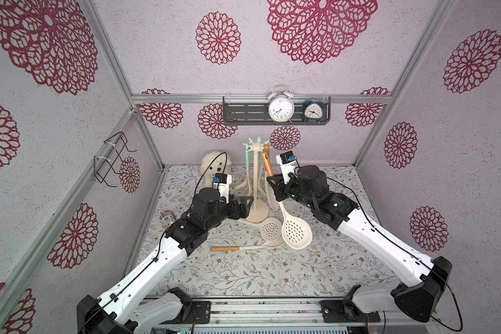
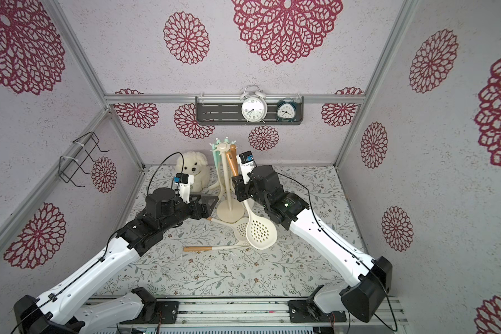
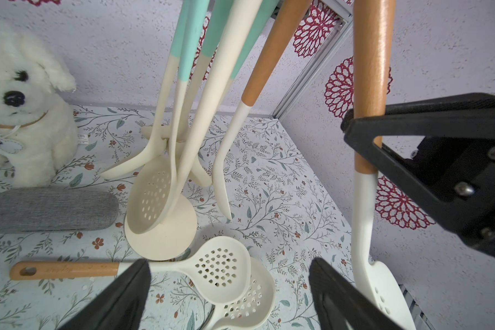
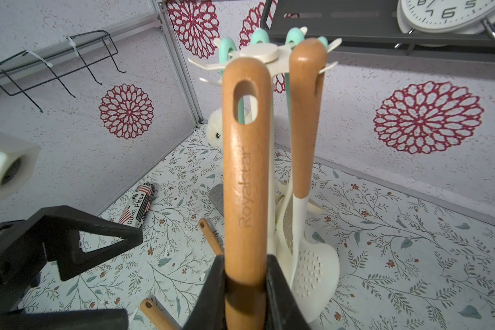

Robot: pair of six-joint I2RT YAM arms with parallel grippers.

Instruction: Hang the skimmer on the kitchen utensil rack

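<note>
My right gripper is shut on the wooden handle of a white skimmer (image 1: 296,232), which hangs steeply with its perforated head low and toward the front. The slotted hole at the handle's top (image 4: 246,90) faces the right wrist camera. Behind it stands the cream utensil rack (image 4: 261,51), its hooks bearing several mint-handled utensils and a wooden-handled one (image 4: 306,110). In the right wrist view the handle overlaps the rack top; whether they touch cannot be told. Left of the rack's post, my left gripper is open and empty.
Two more perforated utensils (image 3: 220,269) lie on the table in front of the rack base (image 1: 257,211). A plush dog (image 3: 27,104) and a grey roll (image 3: 52,210) are at the back left. Above, a wall shelf (image 1: 245,114) holds two clocks. Table room is free at the right.
</note>
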